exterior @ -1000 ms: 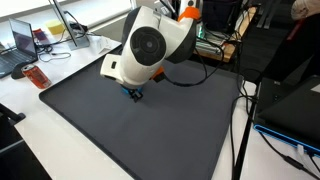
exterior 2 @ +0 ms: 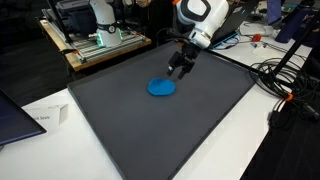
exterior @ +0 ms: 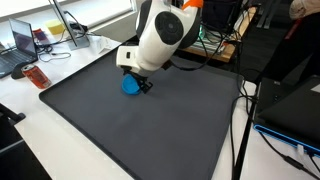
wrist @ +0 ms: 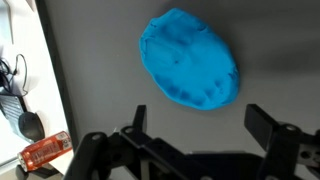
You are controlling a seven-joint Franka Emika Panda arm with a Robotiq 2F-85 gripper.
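A flat, roughly round blue thing [wrist: 190, 60], maybe cloth, lies alone on the dark mat [exterior 2: 190, 120]. Just past the fingertips of my gripper, it fills the upper middle of the wrist view. The two dark fingers stand wide apart there, with nothing between them. In exterior view 2 my gripper [exterior 2: 177, 72] hangs just behind the blue thing [exterior 2: 161, 87], apart from it. From exterior view 1, the blue thing [exterior: 131, 85] shows to the left of my gripper [exterior: 141, 84], which partly overlaps it.
An orange-red can [exterior: 36, 77] stands off the mat's far left corner, near a laptop [exterior: 24, 38]. Cables [exterior 2: 285, 85] run along the mat's far right side in exterior view 2. Most of the mat is bare.
More of the blue thing shows now; before, the gripper hid much of it.
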